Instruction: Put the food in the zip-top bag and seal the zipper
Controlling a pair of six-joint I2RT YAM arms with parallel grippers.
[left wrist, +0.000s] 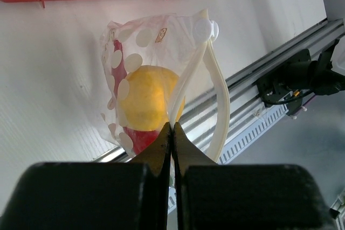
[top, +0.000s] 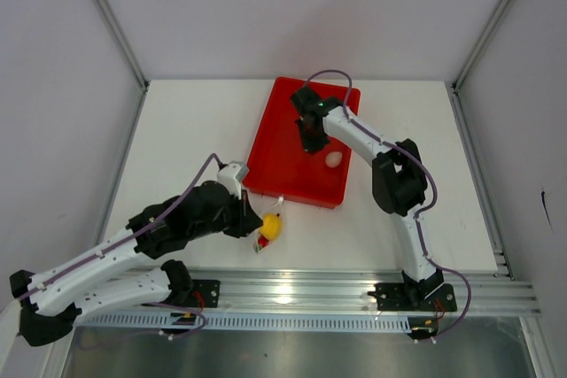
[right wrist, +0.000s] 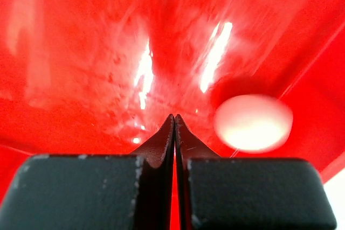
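The pale egg-shaped food point(top: 333, 159) lies in the red tray's right side. In the right wrist view this food point(right wrist: 254, 123) is right of my right gripper, outside its fingers, which are closed together with nothing between them. From above, the right gripper point(top: 314, 149) is over the tray floor, left of the food. A clear zip bag with white dots point(left wrist: 124, 79) stands with its mouth partly spread, holding a yellow round food point(left wrist: 148, 98) and something red point(left wrist: 141, 138). My left gripper is shut on the bag's rim point(left wrist: 182, 92).
The red tray point(top: 292, 194) stands just beyond the bag, its walls around the pale food. Bare white table point(top: 186, 130) lies left of the tray, and more is free on the right. A metal rail point(top: 292, 276) runs along the front edge.
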